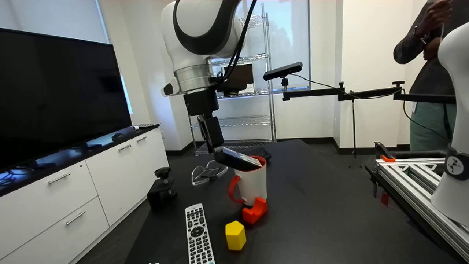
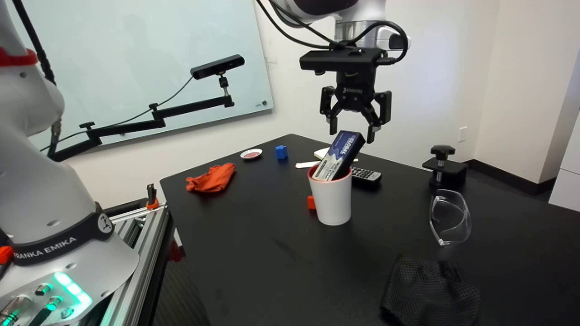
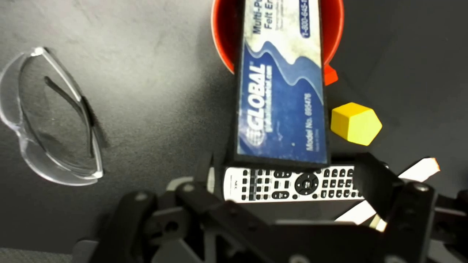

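Note:
A felt eraser [image 2: 341,155] with a blue and white label leans in a white mug [image 2: 332,201]. Its lower end is inside the red-lined opening, and its upper end sticks out over the rim. In the wrist view the eraser [image 3: 280,109] reaches toward the space between my fingers. My gripper [image 2: 352,131] is open right at the eraser's raised end, one finger to each side, with gaps visible in exterior view 2. From exterior view 1, the near finger hides part of that end, while the mug's red handle [image 1: 233,189] shows clearly.
Close to the mug lie a red block [image 1: 255,211], a yellow block [image 1: 235,235] and a remote [image 1: 198,233]. Clear glasses [image 2: 451,217], a black clamp [image 2: 444,165] and dark mesh cloth [image 2: 429,293] sit farther off. An orange cloth [image 2: 212,178] rests near one table edge.

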